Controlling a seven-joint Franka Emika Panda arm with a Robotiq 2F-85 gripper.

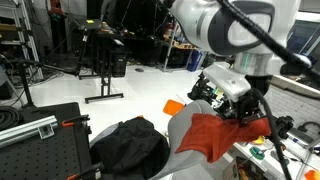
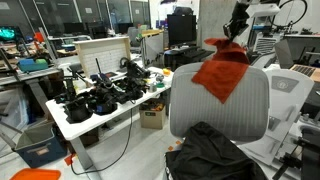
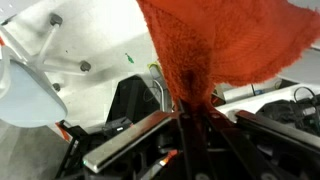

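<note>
A red cloth (image 1: pixel 208 135) hangs from my gripper, which is shut on a bunched part of it. Exterior view 2 shows the gripper (image 2: pixel 233 43) above the grey chair's back (image 2: pixel 215 112), with the cloth (image 2: pixel 222 72) draped down across the top of the backrest. From the wrist, the cloth (image 3: pixel 220 42) spreads out beyond the fingers, its held part gathered between them. A dark cloth (image 2: pixel 212 156) lies crumpled on the chair's seat. In exterior view 1 the red cloth hides the fingertips.
Behind the chair, a white table (image 2: pixel 90 123) carries several black devices. An orange bin (image 2: pixel 38 148) stands on the floor at left. Cluttered shelves and tools (image 1: pixel 285 125) lie at the right. Open pale floor (image 1: pixel 145 85) shows beyond the chair.
</note>
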